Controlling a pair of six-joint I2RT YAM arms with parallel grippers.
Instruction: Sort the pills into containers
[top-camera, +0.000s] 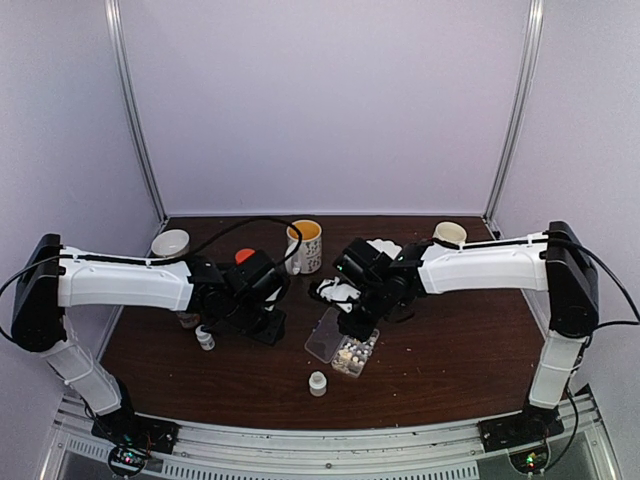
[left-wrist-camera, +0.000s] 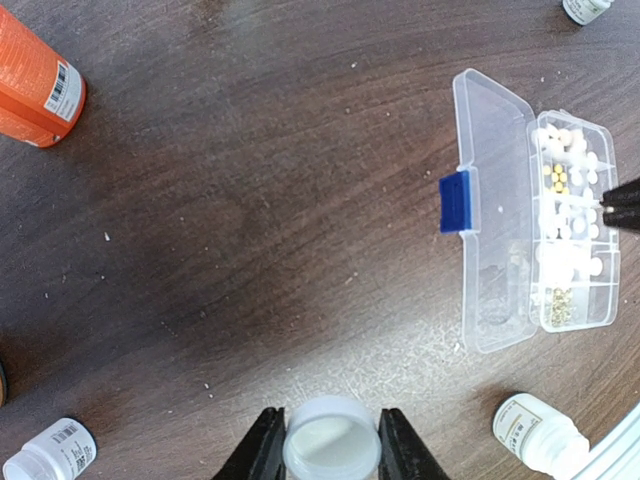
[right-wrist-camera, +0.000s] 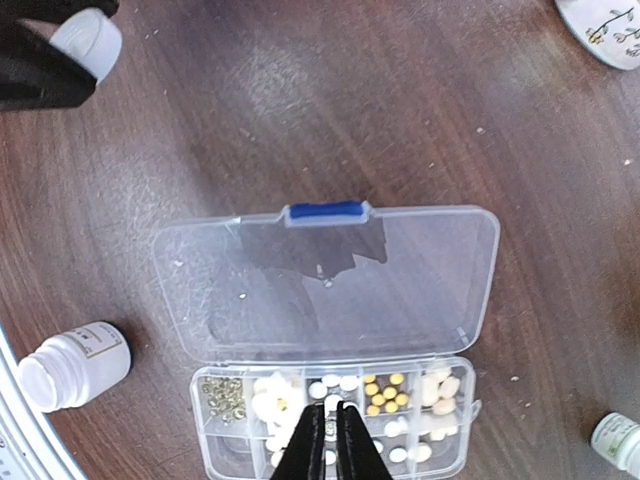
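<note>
The clear pill box (right-wrist-camera: 334, 460) lies open, its blue-latched lid (right-wrist-camera: 330, 280) folded flat. White, cream and yellow pills (right-wrist-camera: 386, 394) and small gold pieces (right-wrist-camera: 222, 397) fill its compartments. My right gripper is shut above the middle compartments; a pale speck shows by its tips in the left wrist view, and whether it is held I cannot tell. My left gripper is shut on a small white round container (left-wrist-camera: 332, 445), left of the box. A white pill bottle (left-wrist-camera: 541, 433) stands near the front edge, and another bottle (left-wrist-camera: 52, 452) is at the left.
An orange bottle (left-wrist-camera: 40, 85) is at the back left. Behind the arms stands a mug (top-camera: 308, 248), with white cups (top-camera: 170, 243) (top-camera: 450, 233) at either side. One more small bottle (right-wrist-camera: 618, 442) is beyond the box. Table right of the box is clear.
</note>
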